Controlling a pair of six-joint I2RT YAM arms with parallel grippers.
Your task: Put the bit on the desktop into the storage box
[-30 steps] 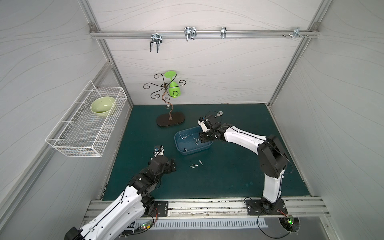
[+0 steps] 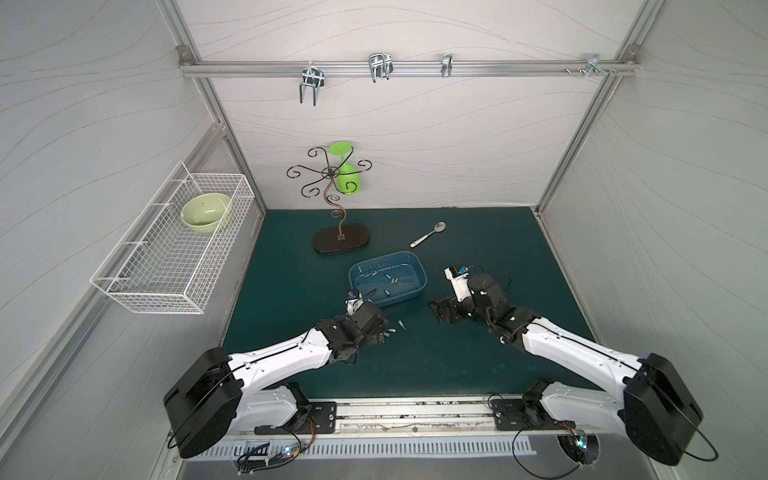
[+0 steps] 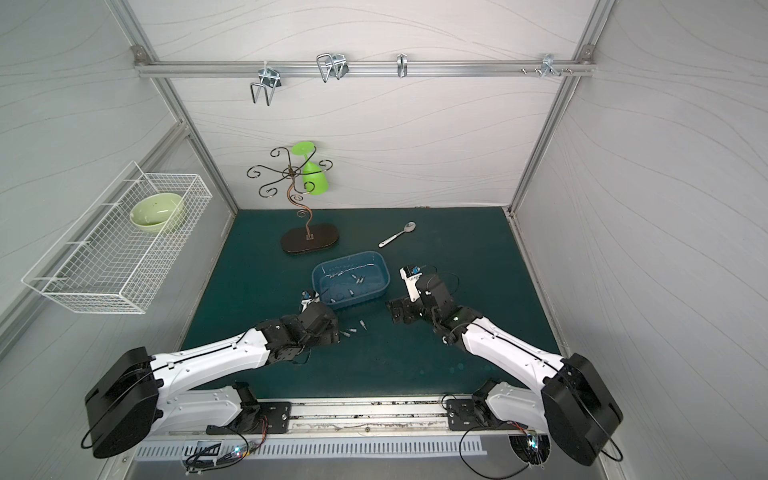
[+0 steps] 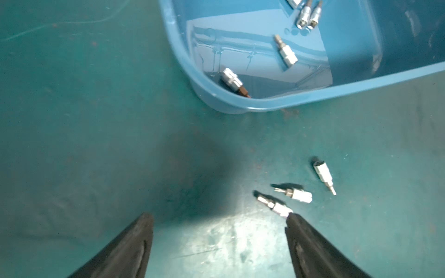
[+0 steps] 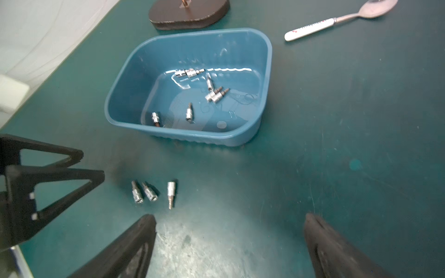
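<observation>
Three silver bits lie on the green desktop in front of the blue storage box [image 4: 352,90]: an upper bit [image 4: 323,173], a middle bit [image 4: 300,194] and a lower bit [image 4: 278,207]. Several more bits lie inside the box. My left gripper hangs open above the loose bits, fingers apart with nothing seen between them; it also shows at the left of the right wrist view. My right gripper stands open to the right of the box, empty.
A spoon [image 5: 309,28] lies behind the box to the right, and a metal stand's dark base [image 2: 341,238] is behind it to the left. A wire basket [image 2: 144,280] with a bowl hangs on the left wall. The desktop's right side is mostly clear.
My left gripper has moved right, toward the loose bits. My right gripper has drawn back from over the box to its right, toward the front.
</observation>
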